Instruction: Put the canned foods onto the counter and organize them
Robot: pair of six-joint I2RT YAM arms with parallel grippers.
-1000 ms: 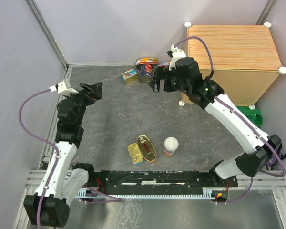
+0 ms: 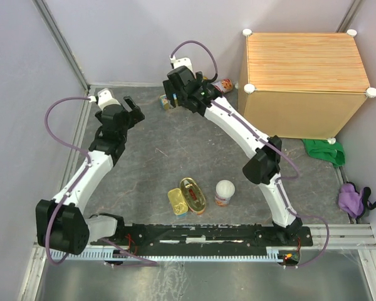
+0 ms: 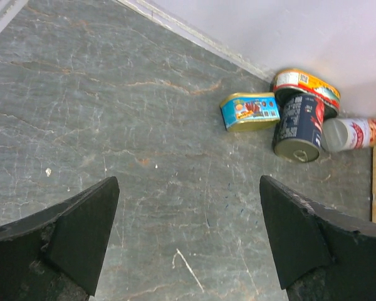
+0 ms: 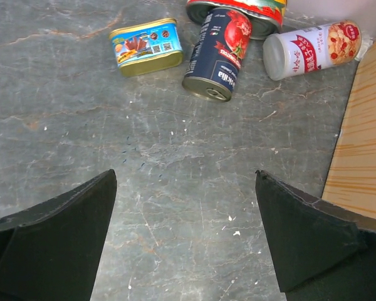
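Note:
Near the back wall stands a blue and yellow tin [image 4: 146, 47], beside a dark blue can [image 4: 219, 54] lying on its side. An orange-labelled oval can [image 3: 306, 86] sits behind the dark can, against the wall. To their right lies a white and red can [image 4: 312, 49]. Toward the front of the counter are a yellow tin [image 2: 178, 202], a gold oval tin [image 2: 193, 195] and a can with a white top [image 2: 223, 192]. My right gripper [image 2: 171, 93] is open and empty over the back cans, partly hiding them. Also open and empty, my left gripper [image 2: 132, 110] hangs over the left side.
A wooden cabinet [image 2: 301, 122] takes up the back right. Green cloth [image 2: 326, 150] and a purple item [image 2: 351, 199] lie along the right side. The counter's middle [image 2: 169, 150] is clear.
In the top view my right arm has swung left across the counter, its gripper now over the back cans. The left gripper has moved slightly right. The cans have not visibly moved.

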